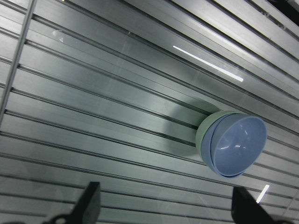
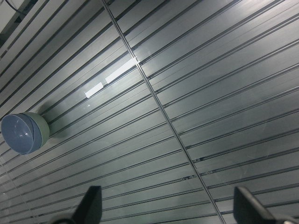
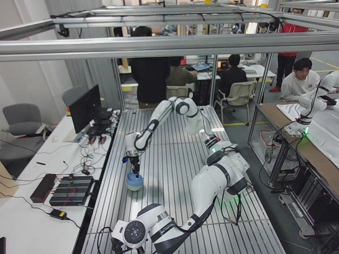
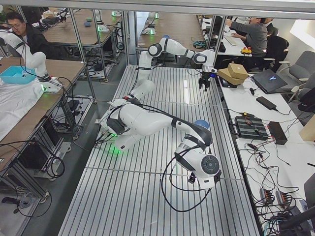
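Two blue bowls rest nested in a pale green bowl on the slatted metal table; the stack also shows at the left edge in the right wrist view, as two blue bowls [image 2: 17, 133] and a green bowl [image 2: 41, 127]. My left gripper is open and empty, above bare slats, with the bowls at the right, a little below the middle, in its view. My right gripper is open and empty too, over bare slats. In the camera left view, the far arm's gripper overlaps the bowls from that angle.
A white desk [image 3: 37, 222] with monitor [image 3: 85, 108], power units and cables runs along one side. A neighbouring bench [image 4: 29, 113] with another arm is on the other. Much of the tabletop is bare; metal frame bars cross overhead.
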